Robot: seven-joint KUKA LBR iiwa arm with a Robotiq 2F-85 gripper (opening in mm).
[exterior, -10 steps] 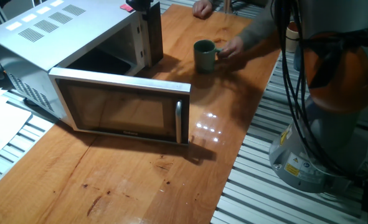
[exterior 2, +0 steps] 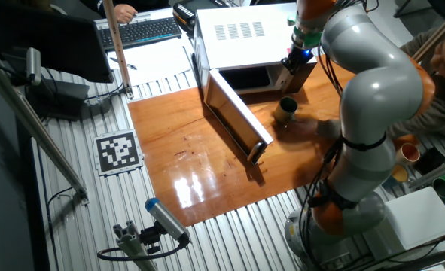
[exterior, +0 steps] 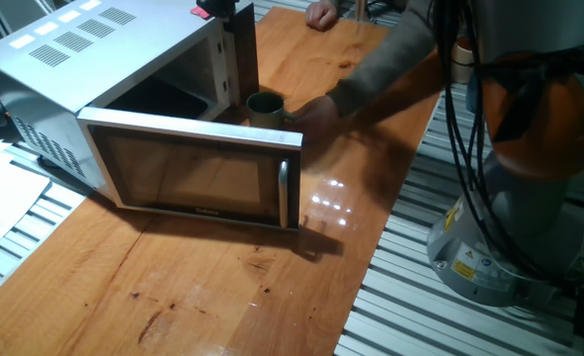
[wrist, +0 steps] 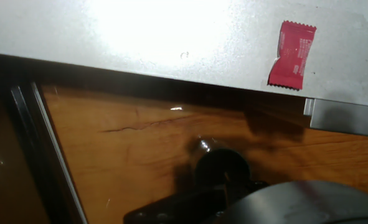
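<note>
A green mug [exterior: 266, 111] is at the open front of the microwave [exterior: 138, 44], behind its swung-out door [exterior: 193, 170]. A person's hand [exterior: 318, 121] is at the mug's handle side. From one exterior side, the mug [exterior 2: 285, 110] appears between the door [exterior 2: 237, 117] and the hand. My gripper [exterior 2: 296, 60] hangs by the microwave's front top edge, above and apart from the mug. In the wrist view dark gripper parts fill the bottom edge, with the mug [wrist: 222, 165] partly hidden behind them. Whether the fingers are open or shut does not show.
A red wrapped packet [wrist: 292, 55] lies on the microwave's top. The person's sleeve [exterior: 388, 64] reaches across the table's right side. Bare wooden tabletop [exterior 2: 169, 147] lies in front of the door. Cups [exterior 2: 407, 153] stand near the arm's base.
The person's hand has brought the mug from the right, leftward and nearer to the microwave's opening. The door has stayed put; my gripper has barely moved.
</note>
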